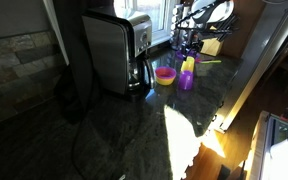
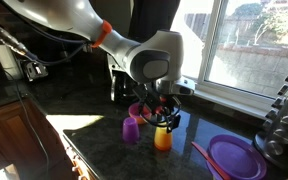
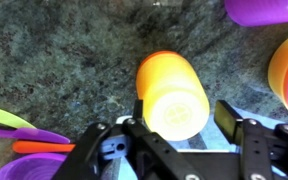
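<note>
A yellow-orange cup point(image 3: 169, 75) stands on the dark counter, its round end facing the camera in the wrist view. My gripper is over it, part open, one fingertip on either side of that end, with what look like narrow gaps. In exterior view 2 the gripper point(image 2: 165, 112) reaches down onto the orange cup point(image 2: 163, 139). Exterior view 1 shows the yellow cup point(image 1: 188, 64) under the arm, the fingers too small there to make out.
Close by are a purple cup point(image 2: 130, 131) and a pink-and-yellow bowl point(image 1: 165, 76). A purple plate point(image 2: 246, 160) with red cutlery lies by the window. Purple and green utensils point(image 3: 12, 118) show in the wrist view. The coffee maker point(image 1: 121, 50) stands farther along the counter.
</note>
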